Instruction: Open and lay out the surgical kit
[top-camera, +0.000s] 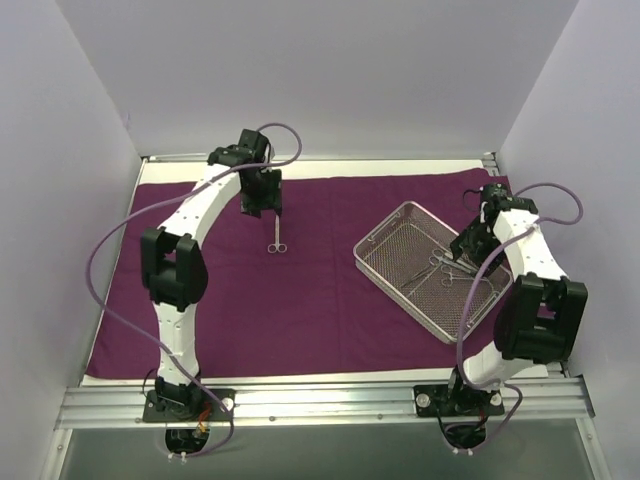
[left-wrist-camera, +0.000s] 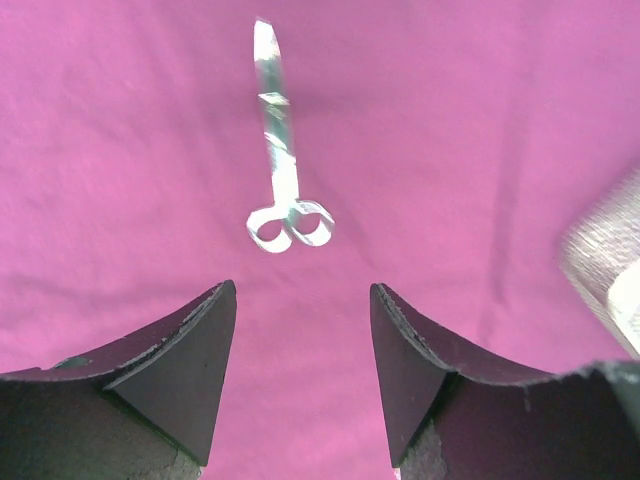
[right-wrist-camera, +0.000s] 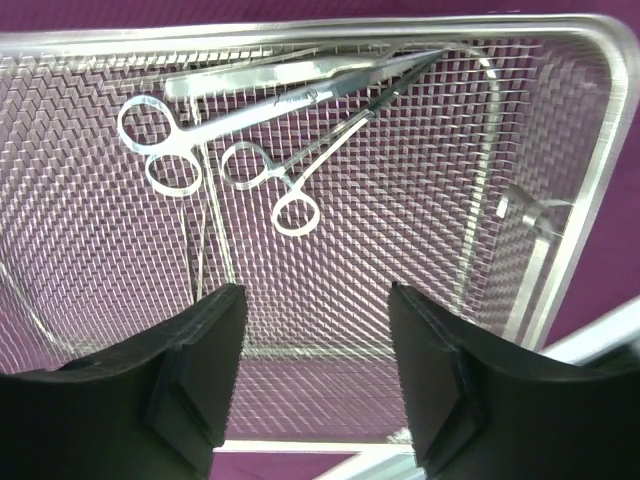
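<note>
A pair of scissors (left-wrist-camera: 284, 185) lies alone on the purple cloth, handle loops toward the near side. Above it hangs my left gripper, its fingers apart with nothing between them. On the right, the wire mesh tray (top-camera: 385, 280) holds the other instruments. Inside it the right wrist view shows larger scissors (right-wrist-camera: 240, 122), a smaller clamp (right-wrist-camera: 285, 178), a flat-handled instrument (right-wrist-camera: 265, 75) and thin tweezers (right-wrist-camera: 195, 250). My right gripper is open and empty over the tray. From above, the right arm partly covers the tray's far right side.
Purple cloth (top-camera: 290, 320) covers the table, and its middle and near left are bare. Grey walls (top-camera: 60, 200) close in the sides and back. The tray's raised rim (right-wrist-camera: 300, 32) surrounds the instruments.
</note>
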